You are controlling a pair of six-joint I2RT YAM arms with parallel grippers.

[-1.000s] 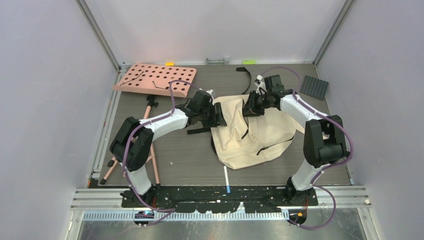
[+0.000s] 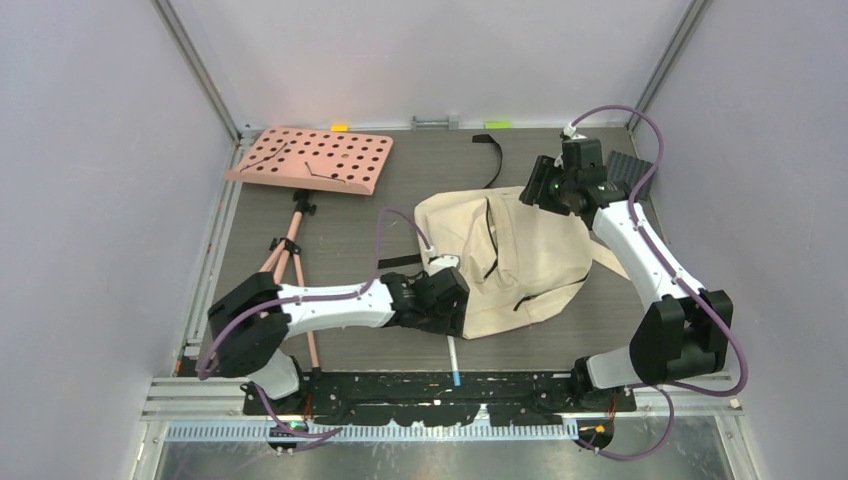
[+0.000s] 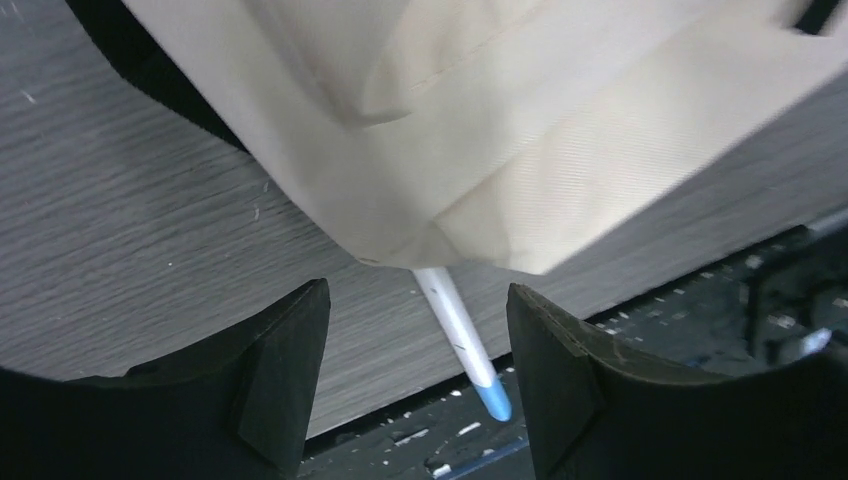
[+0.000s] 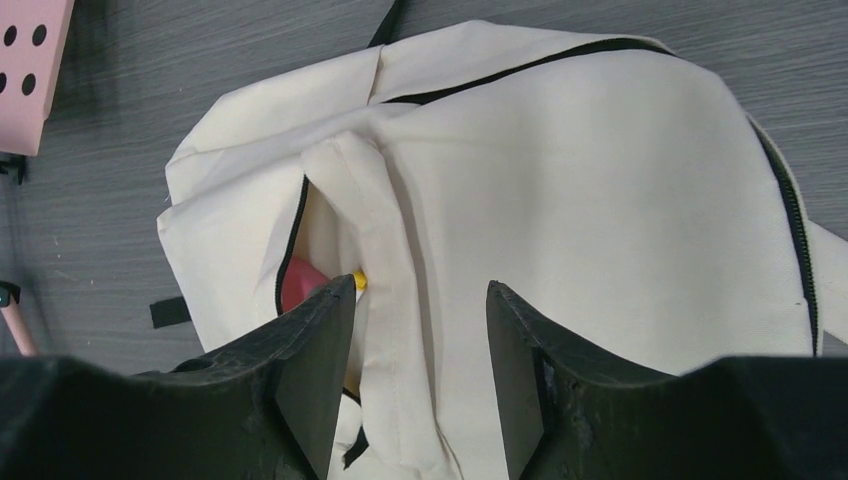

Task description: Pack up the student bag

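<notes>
The cream bag (image 2: 545, 245) lies flat on the grey table, its zipped opening partly spread. Inside that opening, the right wrist view shows something red (image 4: 301, 283) and a small yellow tip (image 4: 360, 281). A white pen-like stick with a blue end (image 3: 463, 340) pokes out from under the bag's near corner. Above it my left gripper stands open, its fingers on either side with nothing held. My right gripper is open over the bag's far right part, empty between its fingers.
A pink perforated stand (image 2: 315, 160) on tripod legs occupies the left back. A dark ridged pad (image 2: 628, 172) lies at the right back, partly behind the right arm. Black straps (image 2: 488, 140) extend from the bag. Table left of the bag is mostly clear.
From the bag's upper left, my left gripper has swung down toward the near edge, over the stick. My right gripper has drawn away from the opening, to the right and back.
</notes>
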